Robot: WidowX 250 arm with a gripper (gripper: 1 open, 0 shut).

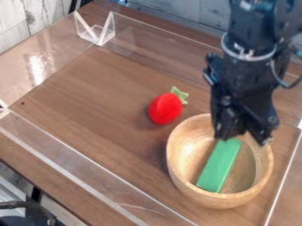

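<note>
A wooden bowl [193,184] sits at the lower right of the table, with a long green block [218,166] lying inside it, slightly tilted. The black gripper [230,132] hangs over the back of the bowl, above the block's upper end; its fingertips are small and dark, and whether they are open or shut is hard to tell. A red strawberry-like toy [165,109] with a green top lies on the table to the left of the bowl.
The wooden table [83,97] is otherwise clear on the left and middle. Clear low plastic walls edge it, and a clear angular piece [94,31] stands at the back left corner. The robot arm fills the upper right.
</note>
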